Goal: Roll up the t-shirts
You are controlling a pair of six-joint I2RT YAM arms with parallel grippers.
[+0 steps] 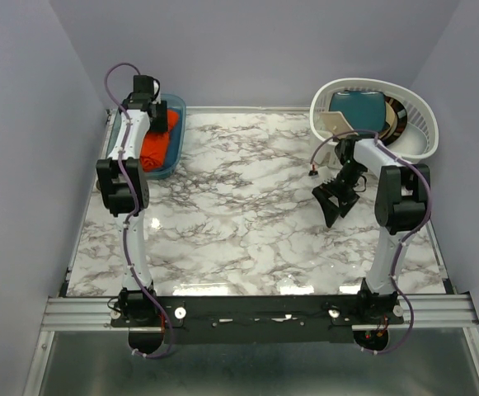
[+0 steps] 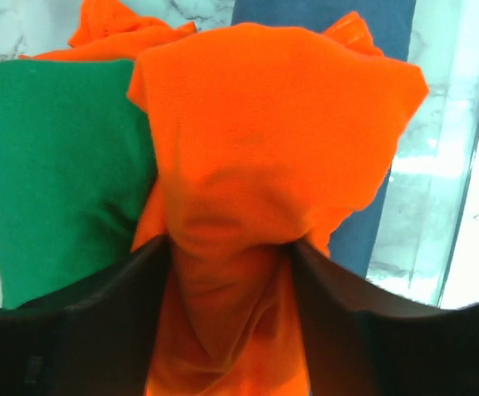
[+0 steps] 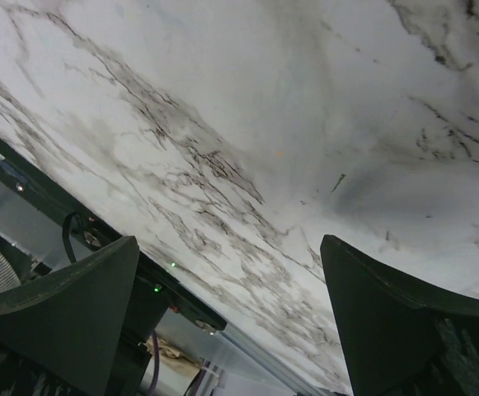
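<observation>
An orange shirt (image 1: 153, 151) lies bunched in the blue bin (image 1: 180, 132) at the back left. My left gripper (image 1: 158, 117) reaches down over its far part. In the left wrist view, the fingers of the left gripper stand apart, with folds of the orange shirt (image 2: 280, 124) gathered between them. Beside it lies a green cloth (image 2: 62, 165), and a dark blue cloth (image 2: 326, 12) shows behind and underneath. Over the bare table at the right, my right gripper (image 1: 338, 211) hangs open and empty; its fingers (image 3: 91, 309) are spread wide in the right wrist view.
A white basket (image 1: 424, 136) at the back right holds a teal item (image 1: 359, 109) and other folded or round things. The marble table (image 1: 239, 206) is clear across its middle. Walls (image 1: 247, 49) close off the back and both sides.
</observation>
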